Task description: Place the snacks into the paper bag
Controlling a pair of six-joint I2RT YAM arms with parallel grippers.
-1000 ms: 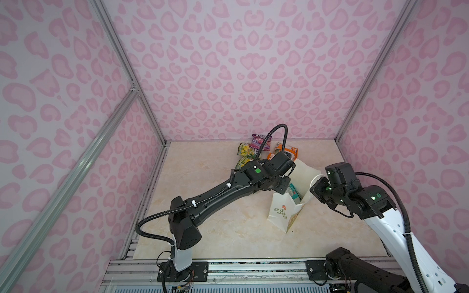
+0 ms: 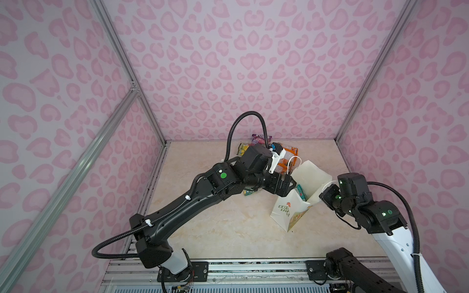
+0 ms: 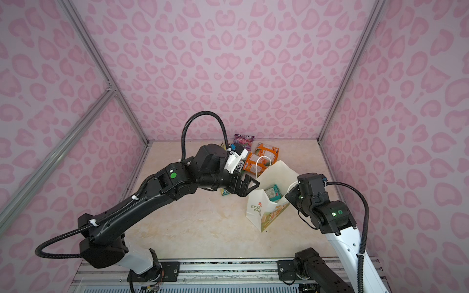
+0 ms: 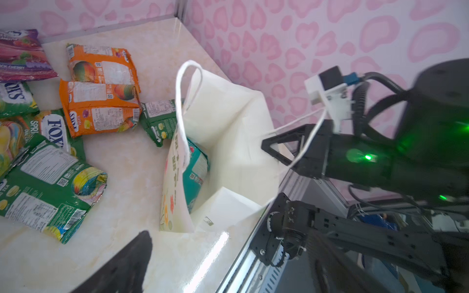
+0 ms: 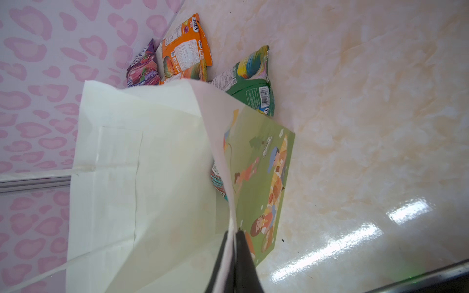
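Observation:
The white paper bag [image 4: 244, 146] stands on the table with its mouth spread. A teal snack packet [image 4: 196, 175] lies inside it. My right gripper is shut on the bag's thin rim, at the side away from the loose snacks. My left gripper is open and empty, above and beside the bag's left edge. On the table lie orange packets [image 4: 105, 107], a large green packet [image 4: 51, 188], a green and yellow packet [image 4: 61, 129] and a purple packet [image 4: 24, 56]. Another green packet [image 4: 160, 117] is partly hidden behind the bag.
The bag's looped handle [image 4: 181, 97] rises at its left side, near my left gripper. A second handle crosses my right gripper. Bare table [image 2: 215, 234] spreads in front and to the left. Heart-patterned walls enclose the table.
My left gripper has lifted and drawn back from the bag's mouth, turning as it went. My right gripper has moved right and slightly nearer with the rim, widening the mouth.

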